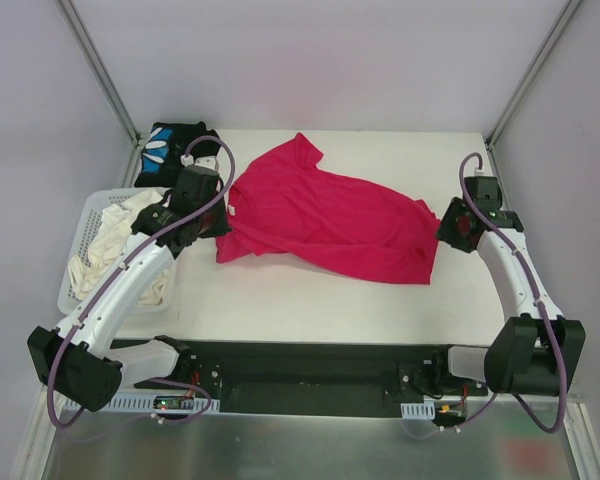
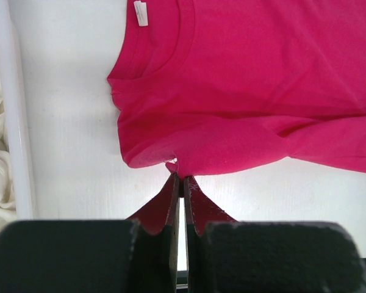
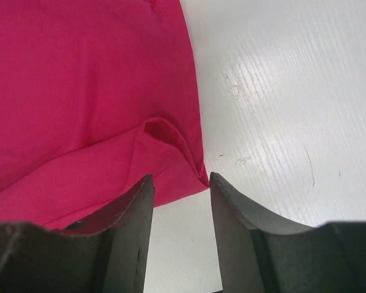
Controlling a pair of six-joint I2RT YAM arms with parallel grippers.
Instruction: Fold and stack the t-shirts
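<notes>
A red T-shirt (image 1: 330,215) lies spread on the white table, its near edge gathered into a folded band. At its left end my left gripper is shut on the fabric at the near edge, just below the collar with its white label. At the other end my right gripper stands open over the shirt's near right corner (image 3: 171,177), where the folded layer lies loose with a small raised crease.
A white plastic basket (image 1: 78,250) of cream cloth sits at the left, with a black garment (image 1: 175,140) behind it. The table (image 1: 320,310) is clear along the front and at the back right.
</notes>
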